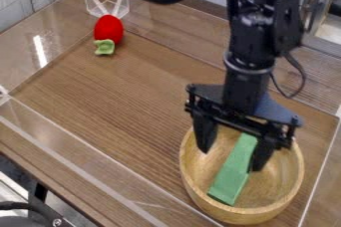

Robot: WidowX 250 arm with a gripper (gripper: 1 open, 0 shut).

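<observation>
My gripper point(237, 121) is low over the wooden bowl point(280, 196) at the lower right, its dark fingers open and spread over the bowl's back half. In the bowl lies a green block point(232, 183), long and tilted diagonally, partly at or under the fingers' level; whether they touch it I cannot tell.
A red strawberry-like object point(108, 30) with a green top sits at the upper left, near white ear-like shapes point(110, 0). The wooden table point(94, 121) is clear in the middle and left.
</observation>
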